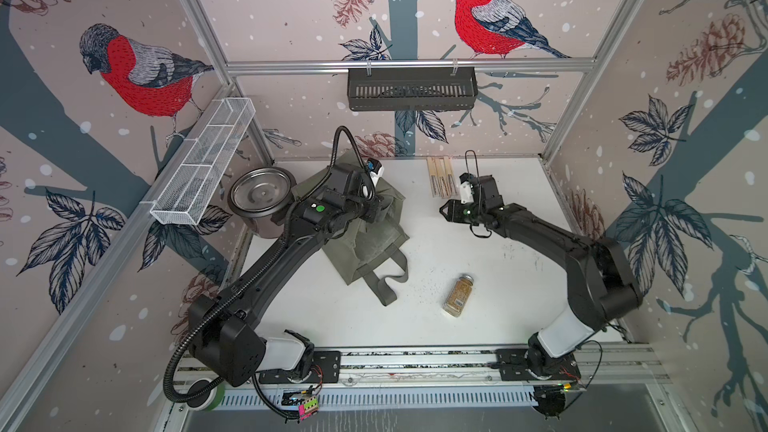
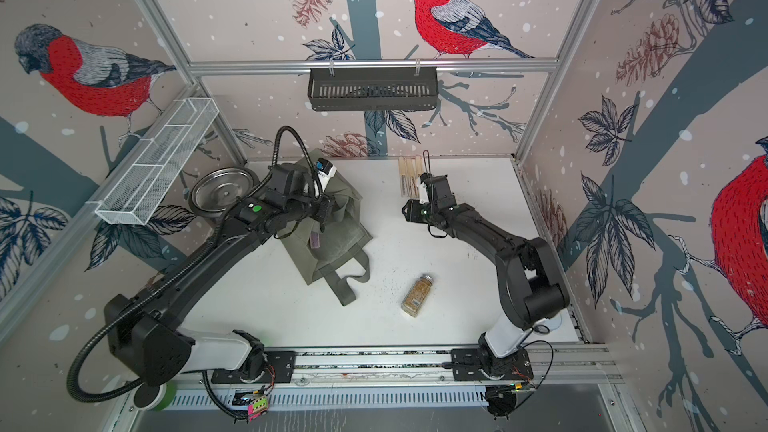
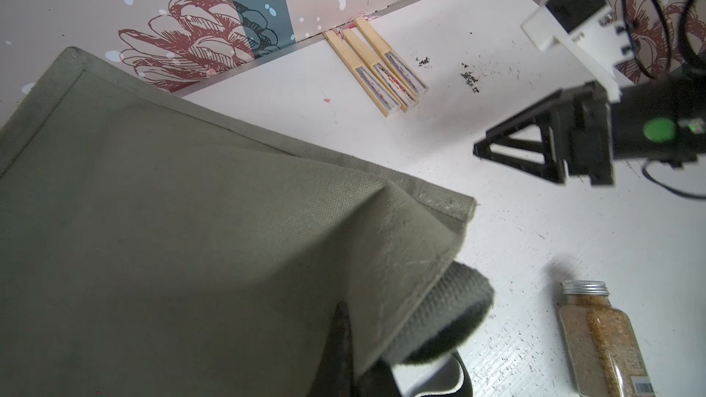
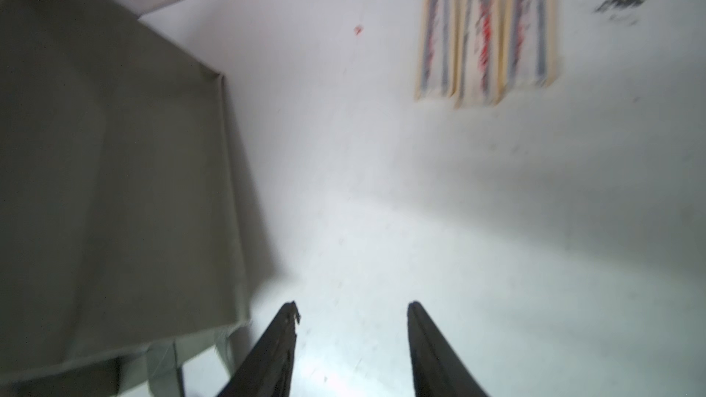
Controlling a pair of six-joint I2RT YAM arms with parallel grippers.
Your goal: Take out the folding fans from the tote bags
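The olive tote bag [image 1: 360, 256] lies on the left of the table, with my left gripper [image 1: 369, 209] over it, its fingertips mostly hidden by the fabric in the left wrist view. A narrow pinkish item [image 2: 315, 240] shows inside the bag in the top right view. Three light wooden folding fans [image 3: 367, 73] lie side by side at the back of the table, right of the bag. My right gripper hangs just in front of the fans, right of the bag, fingers apart with nothing between them.
A steel pot [image 1: 260, 192] stands back left. A jar [image 1: 458, 296] lies near the front middle. A dark slotted basket [image 1: 412, 92] hangs on the back wall, a white wire shelf [image 1: 200, 160] on the left. The middle of the table is clear.
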